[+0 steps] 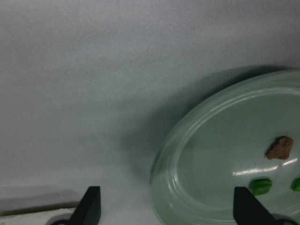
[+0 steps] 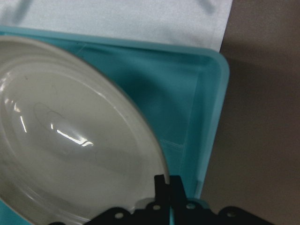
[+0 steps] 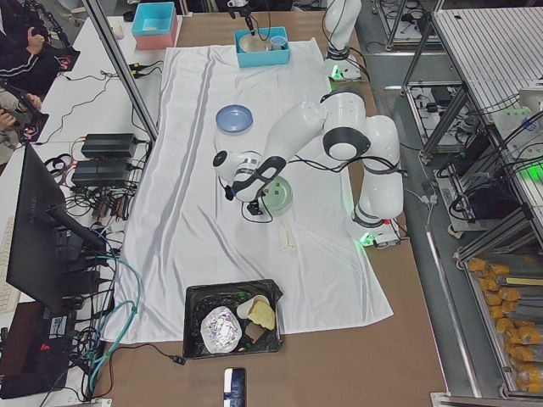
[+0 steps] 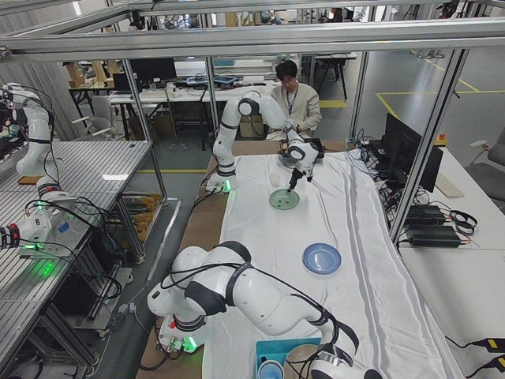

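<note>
A green plate [image 1: 201, 187] with a brown piece [image 1: 280, 148] and green pieces [image 1: 261, 186] lies on the white cloth; my left gripper hangs over its edge, open, with the plate's rim between its fingers. In the right wrist view my right gripper is shut on the rim of a cream dish [image 2: 79, 117], which is over a teal bin [image 2: 211, 84]. A blue plate [image 4: 321, 258] lies between the arms.
A black tray [image 3: 197, 301] with foil and other items stands at one end of the cloth. A pale flat item [image 3: 287, 237] lies beside the green plate. Much of the cloth is clear.
</note>
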